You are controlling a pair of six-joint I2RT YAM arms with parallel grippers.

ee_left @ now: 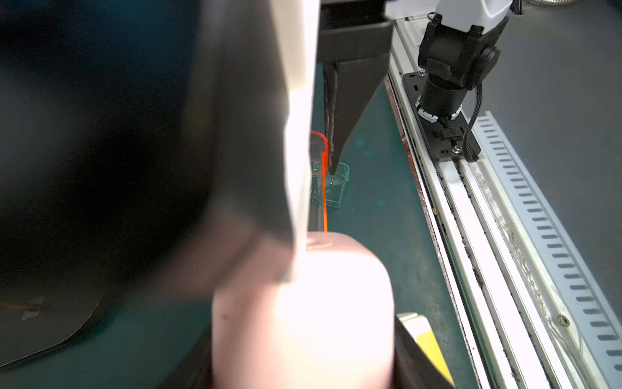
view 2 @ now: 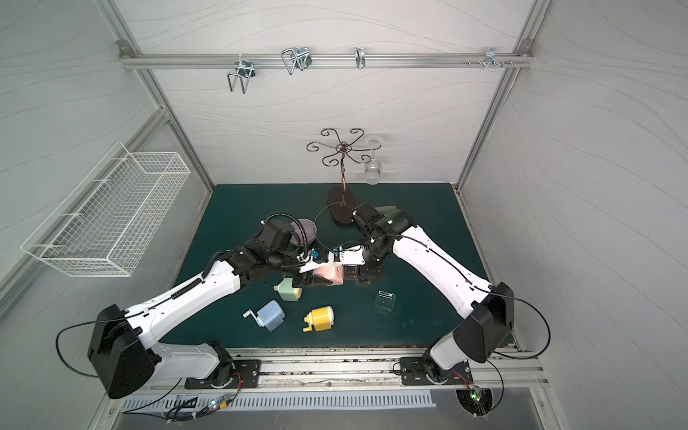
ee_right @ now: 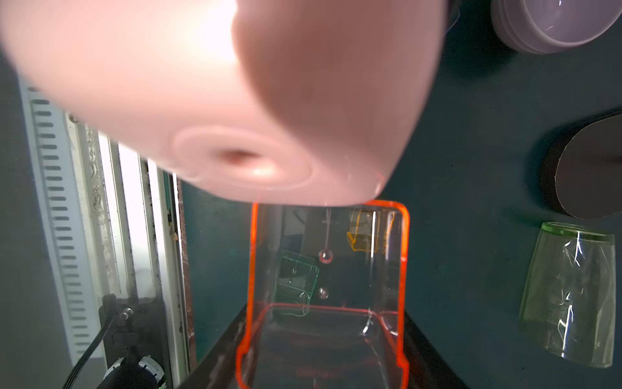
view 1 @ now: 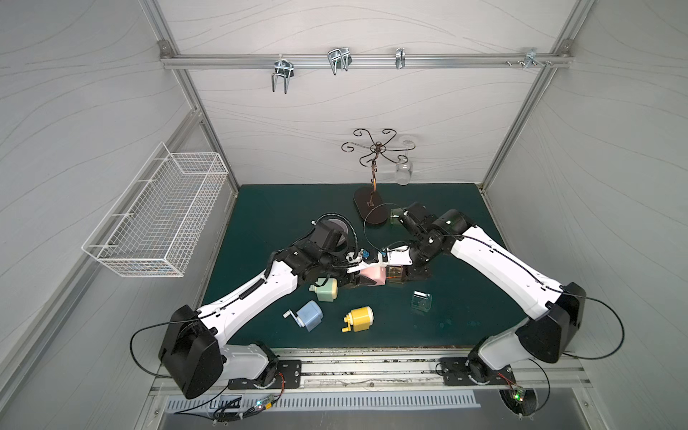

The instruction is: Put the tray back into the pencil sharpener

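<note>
In the left wrist view, my left gripper is shut on the pink sharpener body (ee_left: 330, 285). My right gripper is shut on the clear tray with red-orange edges (ee_right: 403, 272). The two are held above the middle of the table, facing each other. In the right wrist view the sharpener (ee_right: 311, 97) covers the tray's far end, and a round hole shows in its face. The tray's far edge appears right at the sharpener's lower edge; whether it is inside the body or only in front of it, I cannot tell.
Blue (view 1: 309, 315), yellow (view 1: 358, 319) and green (view 1: 326, 289) sharpeners lie at the front left. A green clear tray (view 1: 421, 301) rests front right. Behind stand a dark-based metal stand (view 1: 370, 205), a purple bowl (ee_right: 518, 26) and a lying green glass (ee_right: 570, 295).
</note>
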